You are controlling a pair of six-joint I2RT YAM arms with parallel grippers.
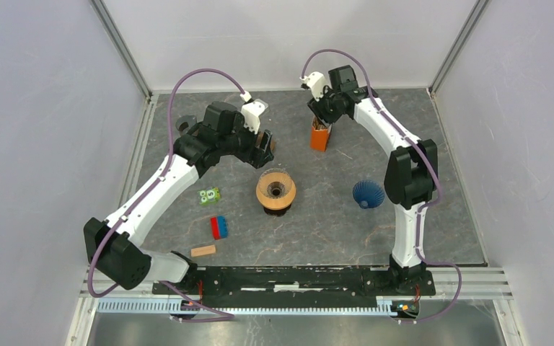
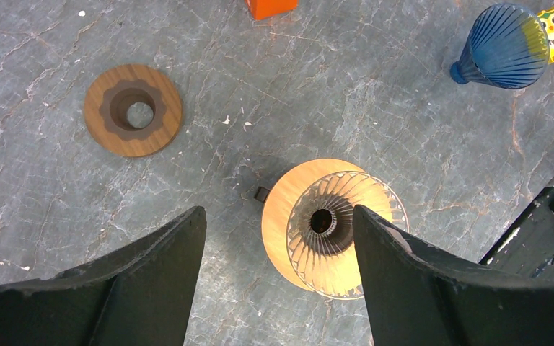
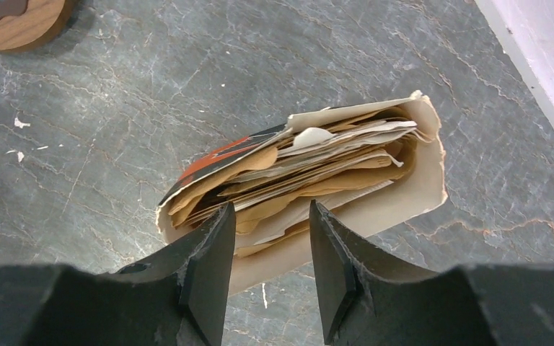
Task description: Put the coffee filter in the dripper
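Observation:
An orange box (image 1: 319, 139) at the back holds a bundle of folded paper coffee filters (image 3: 317, 173), white and brown, standing on edge in the right wrist view. Over its opening is my right gripper, its fingers apart and no filter seen between the tips. The clear ribbed dripper (image 2: 332, 231) sits in a round wooden collar (image 1: 263, 189) at the middle of the table; no filter shows inside it. My left gripper hangs open and empty, up and to the left of the dripper in the top view.
A blue ribbed cone (image 1: 368, 194) lies at the right. A wooden ring (image 2: 133, 110) is by the left gripper. On the left are a green block (image 1: 210, 195), a red-blue block (image 1: 218, 228) and a wooden piece (image 1: 203, 251). Bare table separates box and dripper.

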